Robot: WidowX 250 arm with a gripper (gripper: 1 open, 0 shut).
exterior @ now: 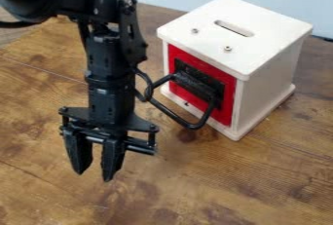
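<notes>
My black gripper [95, 157] hangs low over the wooden table at the left of the camera view, its two fingers pointing down and apart with nothing between them. To its right stands a white wooden box [240, 39] with a slot and two screws on top. The box's red front [223, 106] faces left, with a dark panel and a black looped handle [194, 125] sticking out from it toward the arm.
The bare wooden table [208, 190] is clear in front of the box and below the gripper. A pale wall stands behind the box. The arm fills much of the upper left.
</notes>
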